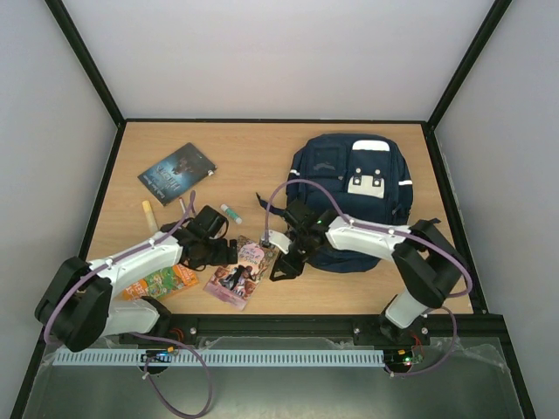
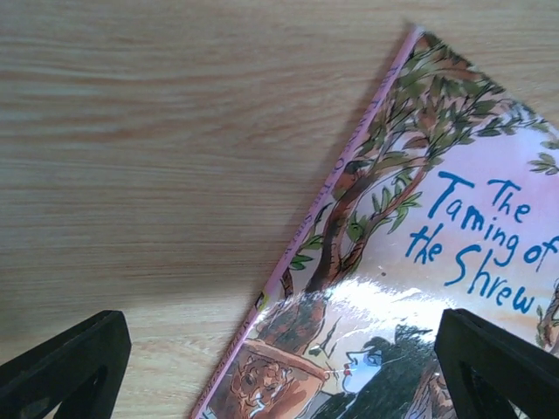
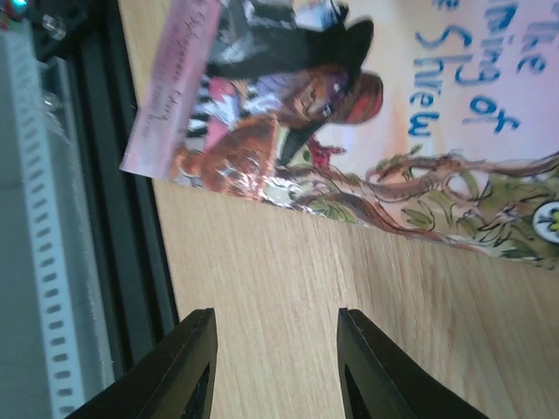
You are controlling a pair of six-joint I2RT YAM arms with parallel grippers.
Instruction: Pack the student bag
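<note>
A pink book titled "The Taming of the Shrew" [image 1: 236, 281] lies flat on the table between my two arms. My left gripper [image 1: 232, 252] hovers over its left edge; in the left wrist view its open fingers [image 2: 65, 371] spread wide above the cover and bare wood, holding nothing. To the book's right is my right gripper [image 1: 278, 260]. In the right wrist view its fingers stand part open with only table between the fingers, the book [image 3: 349, 131] lying beyond the tips. The dark blue bag [image 1: 371, 205] rests at the right, partly covered by the right arm.
A dark book [image 1: 177, 173] lies at the back left. An orange and green packet [image 1: 162, 281] sits under the left arm, near a yellow stick-like item [image 1: 149, 215]. A small teal-and-white tube [image 1: 231, 213] lies mid-table. The back centre is clear.
</note>
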